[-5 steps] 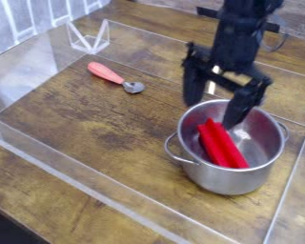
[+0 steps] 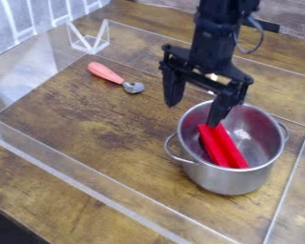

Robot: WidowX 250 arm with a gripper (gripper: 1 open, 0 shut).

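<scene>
My gripper (image 2: pixel 193 105) is open, its black fingers pointing down over the back rim of a steel pot (image 2: pixel 244 172) on the right, with nothing visible held between them. A red object (image 2: pixel 221 147) lies inside the pot, toward the left of its interior. A pink-handled tool (image 2: pixel 107 73) with a round metal end lies on the table to the upper left of the gripper. A small pale object behind the gripper is mostly hidden.
The wooden table (image 2: pixel 79 152) is bare at the left and front. Clear plastic walls or edges run along the sides, with a white bracket at the back left.
The arm and gripper have shifted left and turned over the last second. The pot and pink tool look unmoved.
</scene>
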